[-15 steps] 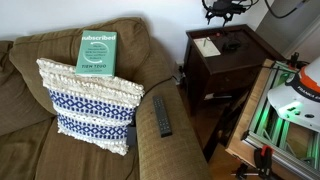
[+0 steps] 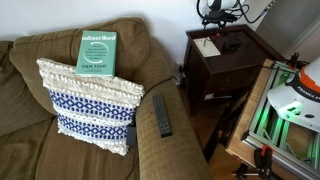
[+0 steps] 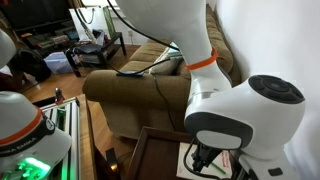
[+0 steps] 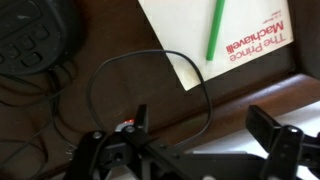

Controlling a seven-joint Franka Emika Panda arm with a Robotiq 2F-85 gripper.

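My gripper hangs open above a dark brown cabinet, its fingers wide apart and nothing held between them. Beyond the fingers lies a white book titled The Prince, Machiavelli (image 4: 255,40), with a green pen (image 4: 216,28) resting on it. A thin black cable loops across the cabinet near the book. At the upper left of the wrist view sits a dark rounded device (image 4: 35,35) with dark buttons. In exterior view 1 the gripper (image 2: 222,17) shows small at the top, over the cabinet.
The brown sofa holds a blue-and-white cushion (image 2: 92,105), a green book (image 2: 96,53) leaning on it, and a dark remote (image 2: 162,116) on the armrest. A white wall (image 3: 270,40) rises beside the cabinet. Another robot arm (image 2: 298,95) stands by the wooden table.
My gripper has come slightly down and to the left over the cabinet in exterior view 1, with more of the white arm showing. The sofa items have stayed put.
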